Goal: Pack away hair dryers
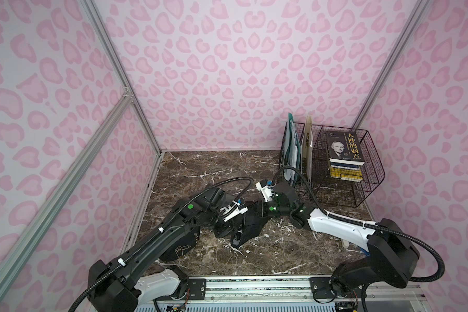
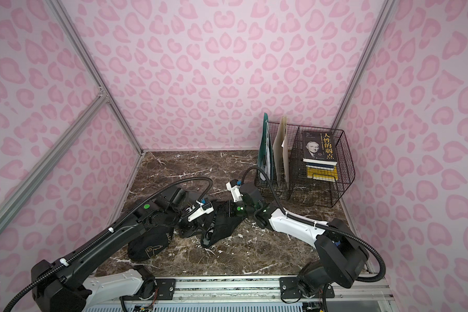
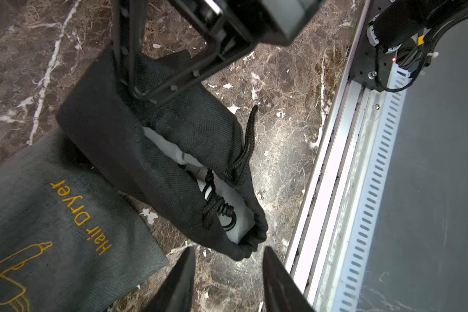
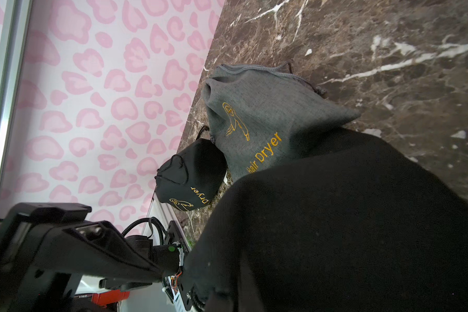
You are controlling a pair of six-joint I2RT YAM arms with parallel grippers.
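Note:
My right gripper [image 1: 265,208] holds up one edge of an open black drawstring bag [image 3: 98,124], shut on the cloth; a grey object with a coiled cord [image 3: 218,202] shows inside. My left gripper stands part open, fingers apart with nothing between, beside the bag's mouth. A grey bag printed "Hair Dryer" [image 4: 260,114] lies under and behind it, and a black printed bag [image 4: 189,176] lies at the left of the table, partly hidden by my left arm.
A wire rack [image 2: 343,171] with folders [image 2: 278,150] and books [image 2: 318,145] stands at the back right. The back left of the table [image 1: 202,166] is clear; the front rail runs close beside the bags.

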